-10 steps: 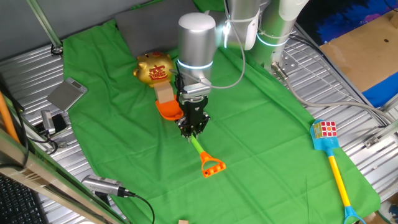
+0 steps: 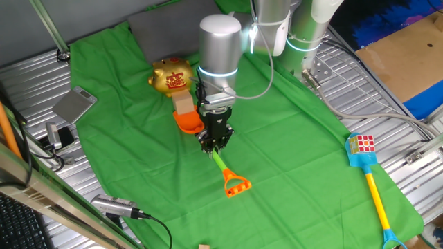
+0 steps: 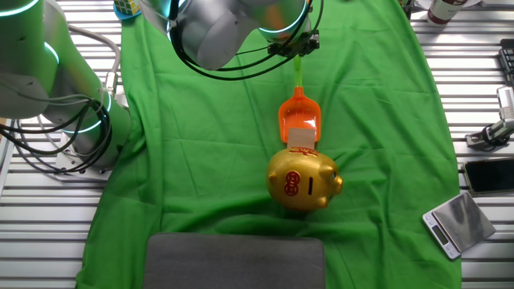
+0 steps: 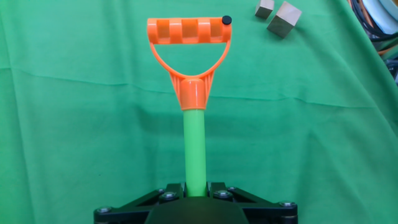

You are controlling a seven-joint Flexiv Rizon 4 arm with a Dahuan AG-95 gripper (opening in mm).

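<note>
A toy shovel lies across the green cloth, with an orange scoop (image 3: 299, 117), a light green shaft (image 4: 195, 146) and an orange D-shaped handle (image 4: 189, 31). My gripper (image 2: 215, 148) is down at the middle of the shaft. In the wrist view the dark fingers (image 4: 216, 188) close in on both sides of the shaft, shut on it; their very tips are hidden. A pale wooden block (image 2: 183, 102) sits at the scoop's front edge, against or close to a golden piggy bank (image 2: 171, 76). How far the block rests inside the scoop is unclear.
A blue shovel (image 2: 374, 187) with a yellow shaft bears a Rubik's cube (image 2: 362, 144) at the right. Two small blocks, the larger block (image 4: 284, 19) included, lie beyond the handle. A grey pad (image 3: 234, 261) is behind the bank; a scale (image 2: 75, 105) sits left. Mid-right cloth is clear.
</note>
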